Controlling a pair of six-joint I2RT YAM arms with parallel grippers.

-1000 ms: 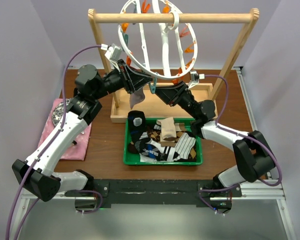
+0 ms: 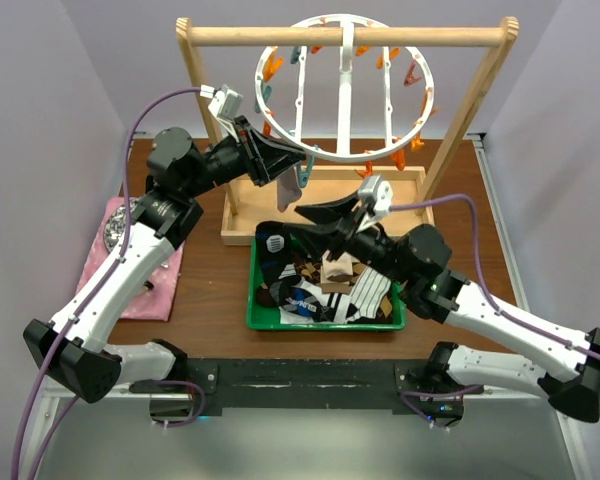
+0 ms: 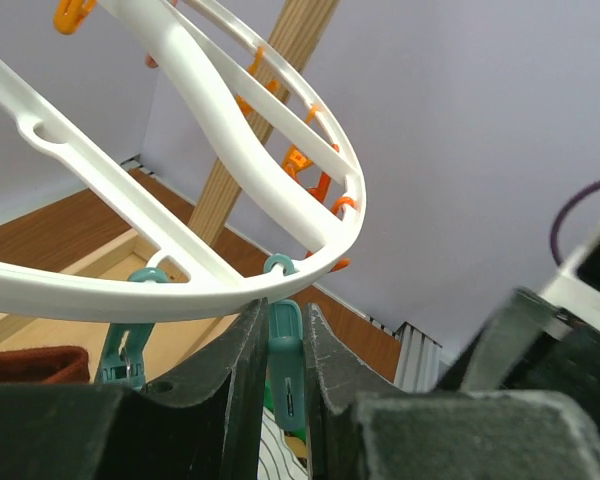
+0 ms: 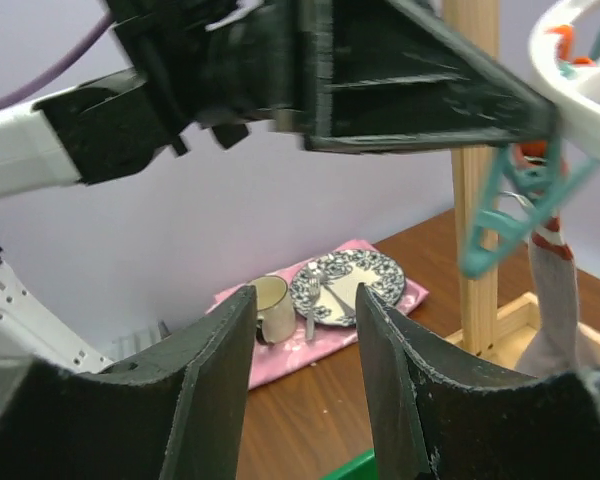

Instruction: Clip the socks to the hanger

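The white round hanger (image 2: 345, 90) hangs from the wooden frame (image 2: 440, 36) with orange, teal and red clips. My left gripper is shut on a teal clip (image 3: 286, 370) at the hanger's lower rim. A pale sock (image 4: 552, 300) hangs below the rim near it. My right gripper stands apart from the clip, below and right of my left one, part open with nothing visible between its fingers. A green tray (image 2: 255, 315) holds several socks, mostly black, white and striped, partly hidden by the right arm.
A wooden box (image 2: 405, 185) stands behind the tray under the hanger. A pink mat (image 2: 150, 300) with a plate and cup lies at the left. Table space is bare at the right.
My right gripper has pulled away from the clip and moved up and toward the front over the tray. The hanger has turned slightly. The left arm is nearly unchanged.
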